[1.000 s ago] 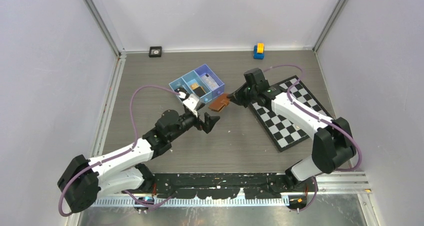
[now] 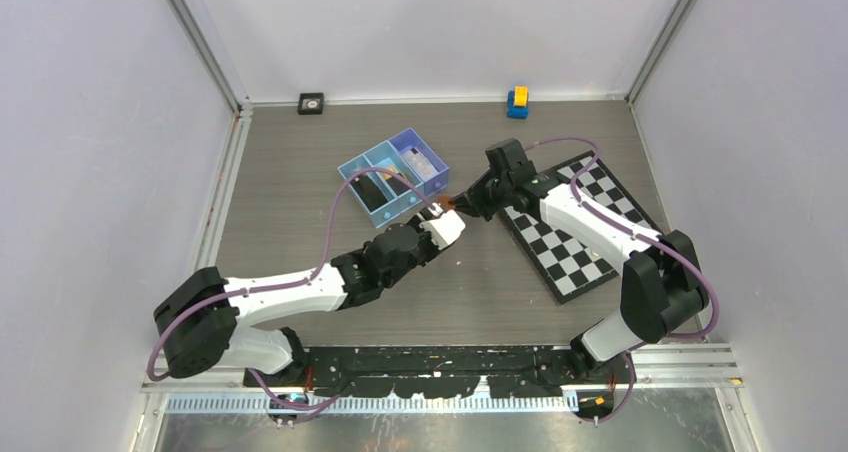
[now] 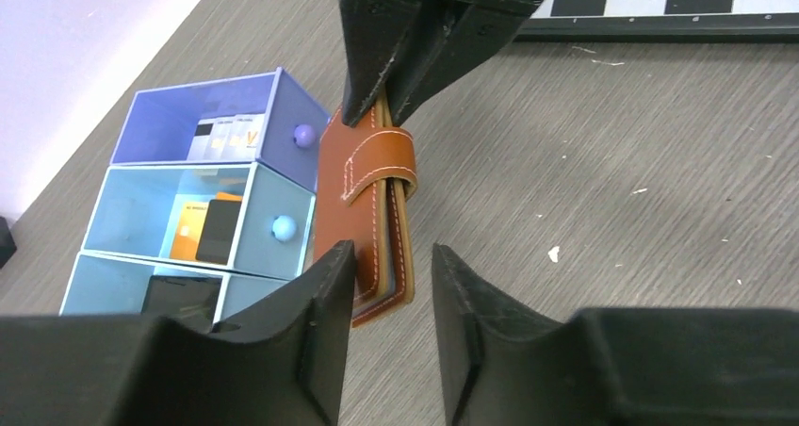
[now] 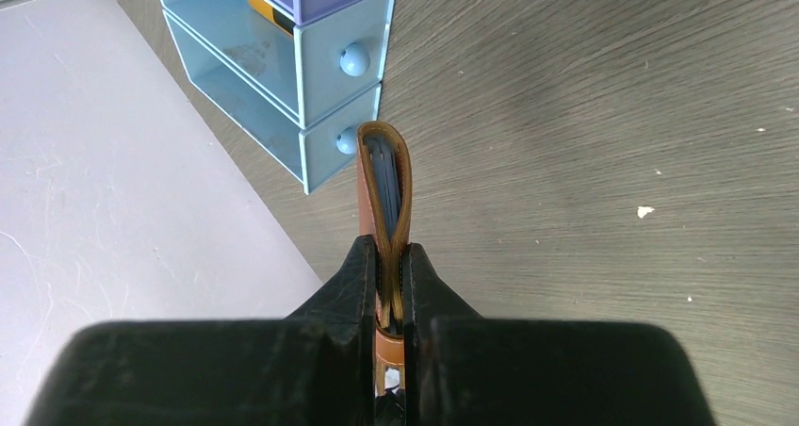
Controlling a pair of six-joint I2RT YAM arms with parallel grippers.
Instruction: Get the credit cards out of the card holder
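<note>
A tan leather card holder hangs in the air from my right gripper, which is shut on it near the strap. Dark card edges show inside the folded holder in the right wrist view. My left gripper is open at the holder's lower end, which sits at its left finger, with a gap to the right finger. In the top view the left gripper largely covers the holder.
A three-compartment organizer with cards and dark items lies behind the grippers. A checkerboard is at the right, partly under the right arm. A black box and a yellow-blue object stand at the back. The front middle table is clear.
My left arm has moved right and up the table to the holder, turning its wrist and covering the holder in the top view. The right arm has stayed nearly still.
</note>
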